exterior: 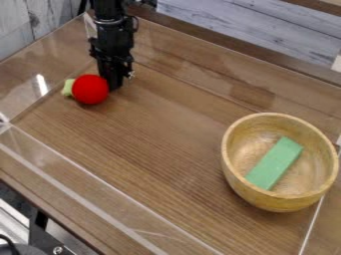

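A red ball [90, 89] rests on the wooden table at the left, with a small pale green piece [70, 88] beside it. My dark gripper [116, 74] is low, just behind and right of the ball; its fingers are small and blurred, and whether anything is between them is hard to see. At the right, a wooden bowl [253, 194] holds a green block [273, 162].
The middle and front of the table [154, 169] are bare wood. A pale wall [27, 25] stands at the back left, close to my arm.
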